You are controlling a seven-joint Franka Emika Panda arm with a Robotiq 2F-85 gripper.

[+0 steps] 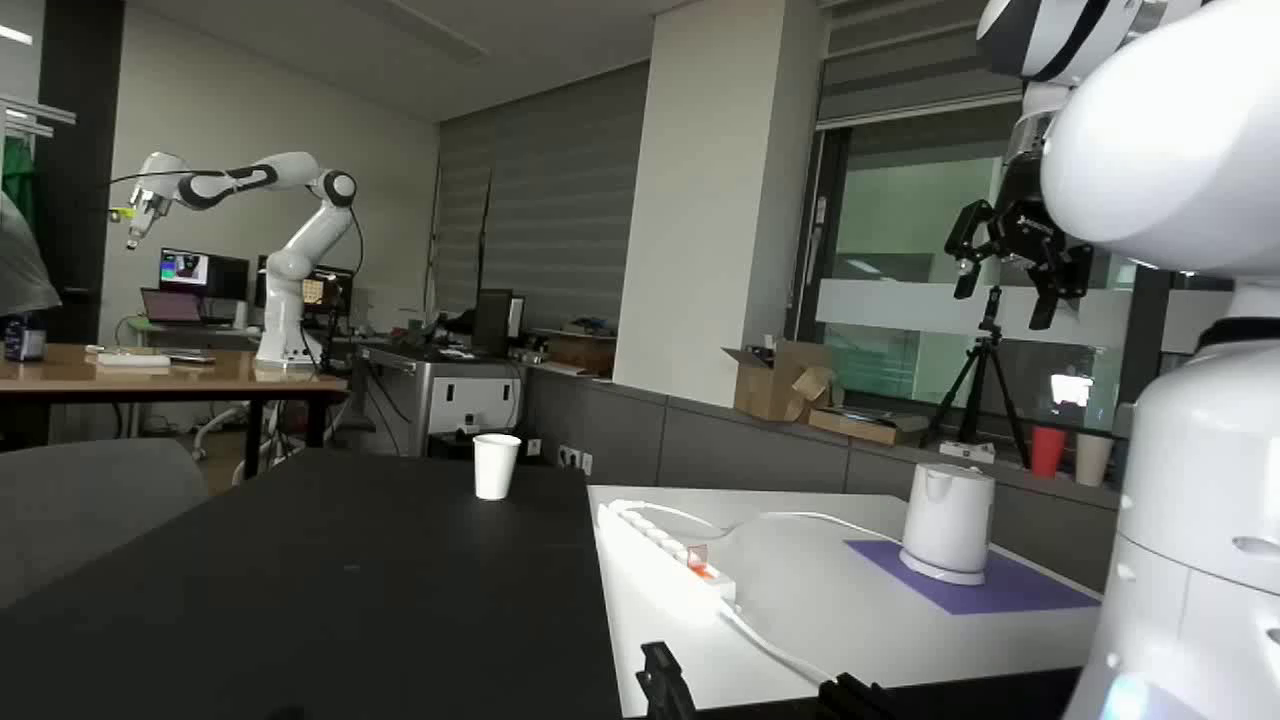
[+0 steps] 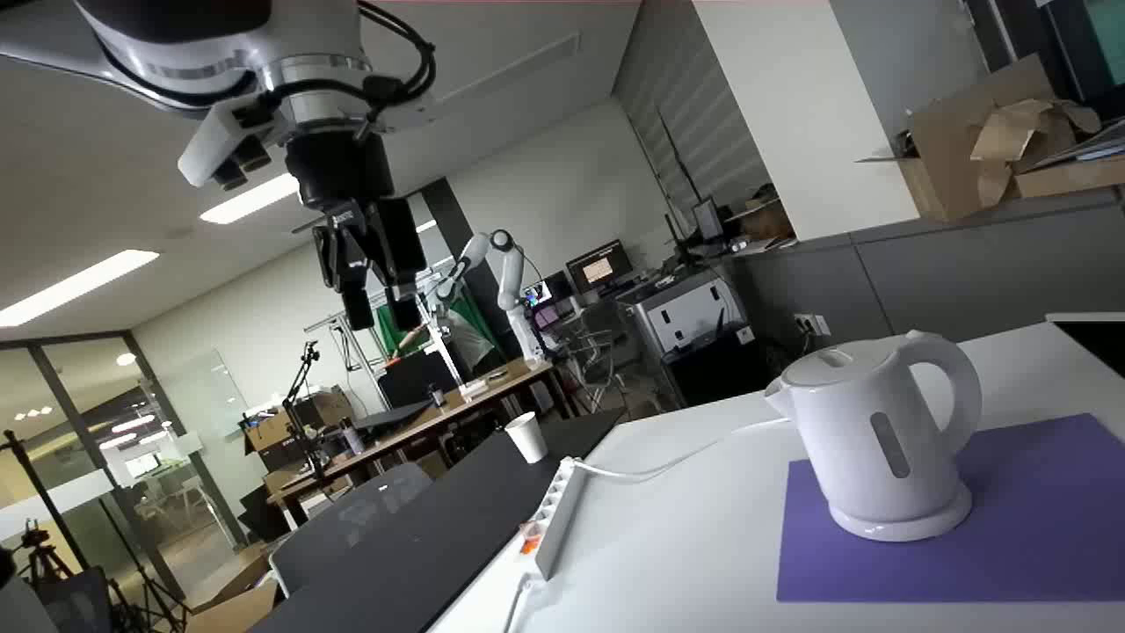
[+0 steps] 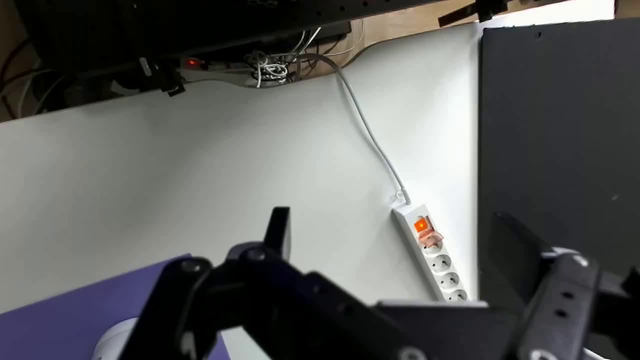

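Note:
My gripper (image 2: pixel 381 322) hangs high in the air with its fingers wide apart and nothing between its fingers. Below it in the wrist view lies a white power strip (image 3: pixel 433 258) with an orange lit switch (image 3: pixel 421 224), seen in the gap between the black fingers. A white electric kettle (image 2: pixel 873 438) stands upright on a purple mat (image 2: pixel 1023 549); in the wrist view only a bit of its white body (image 3: pixel 114 341) shows at the lower left. A white paper cup (image 1: pixel 494 466) is upright on the black table, away from the gripper.
The white tabletop (image 2: pixel 675 549) is bare between strip and mat, except for a white cable (image 1: pixel 828 518) running to the kettle. Alongside it is a black table (image 1: pixel 348 576), mostly clear. Cardboard boxes (image 1: pixel 774 378) sit on the window ledge.

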